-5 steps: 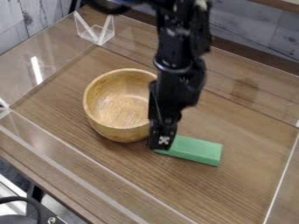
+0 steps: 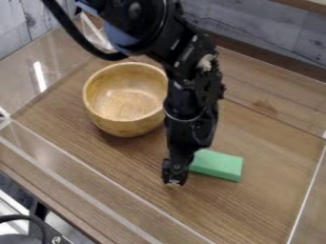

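My gripper [image 2: 186, 164] reaches down from the top of the view to low over the wooden table, open, just left of a green rectangular block [image 2: 219, 166]. Its lower tips partly overlap the block's left end; whether they touch it I cannot tell. A tan bowl [image 2: 110, 102] sits to the left and behind the gripper, partly covered by the arm.
The wooden table [image 2: 114, 191] is clear at the front and on the right. Raised edges run along the back and right sides. Dark cables lie at the lower left corner.
The gripper and arm have come down and toward the front, to beside the green block. The bowl shows a little more to the left than about a second ago.
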